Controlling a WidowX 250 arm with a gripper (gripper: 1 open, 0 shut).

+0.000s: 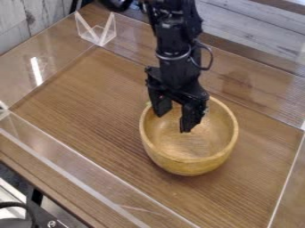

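Note:
A large yellow bowl (188, 148) sits on the wooden table (74, 120) right of centre. The black gripper (174, 114) hangs from the top centre down over the bowl's back part, its fingers spread open. I cannot tell whether anything small lies between them. A small light-coloured bit shows behind the bowl's back-left rim, mostly hidden by the gripper.
A clear plastic holder (95, 28) stands at the back left. The table is clear to the left and right of the bowl. A dark cable lies off the table's edge at the bottom left.

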